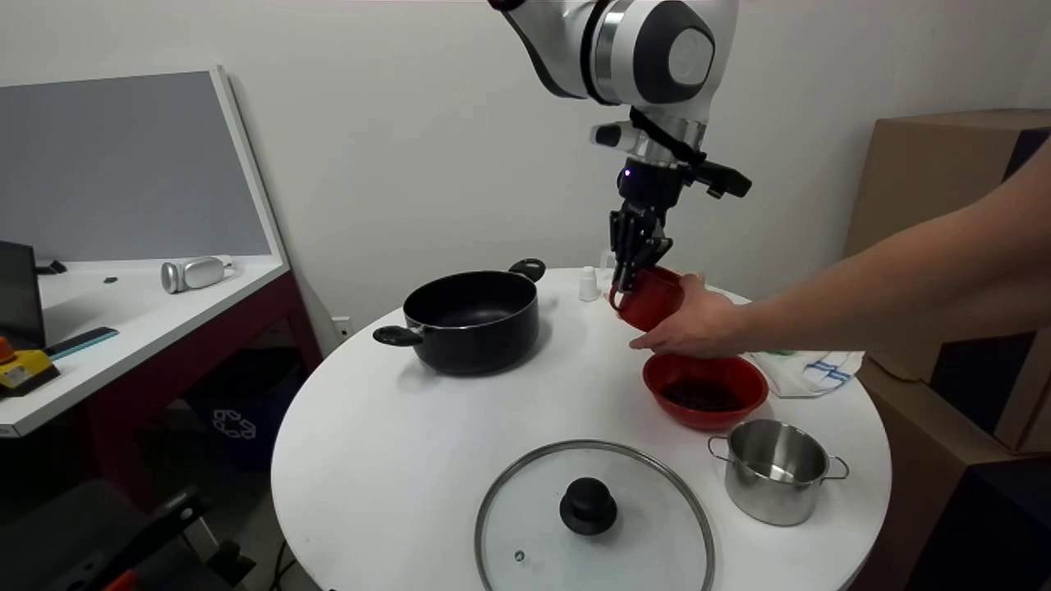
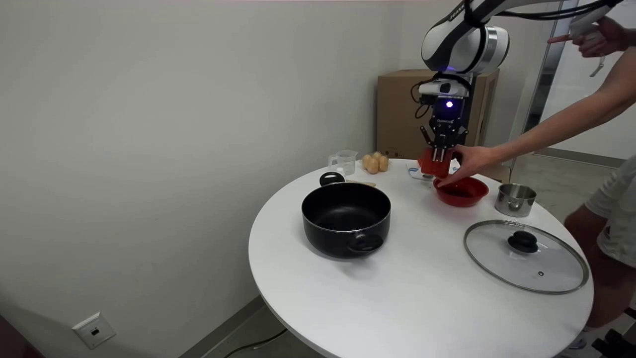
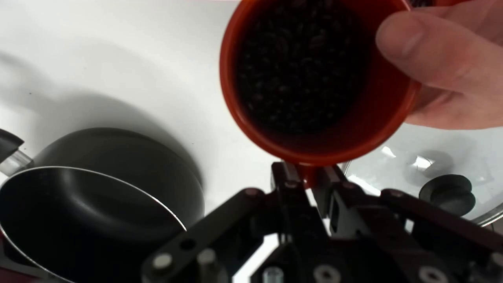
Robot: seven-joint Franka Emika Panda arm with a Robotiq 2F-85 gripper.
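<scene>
My gripper is shut on the handle of a red cup (image 1: pixel 652 300), holding it tilted above the table. Dark beans (image 3: pixel 301 70) lie inside the cup in the wrist view. A person's hand (image 1: pixel 701 320) touches the cup on the side away from my fingers. Below and a little to the right stands a red bowl (image 1: pixel 749 379) with dark beans in it, partly covered by the hand in exterior view 1. In exterior view 2 the cup (image 2: pixel 435 162) hangs beside the bowl's far left edge.
A black pot (image 1: pixel 478 340) stands open and empty to the left. The glass lid (image 1: pixel 640 492) lies at the front, with a steel pot (image 1: pixel 773 492) to its right. Behind are eggs (image 2: pixel 374 163) and a measuring cup (image 2: pixel 346 161). The table's left front is clear.
</scene>
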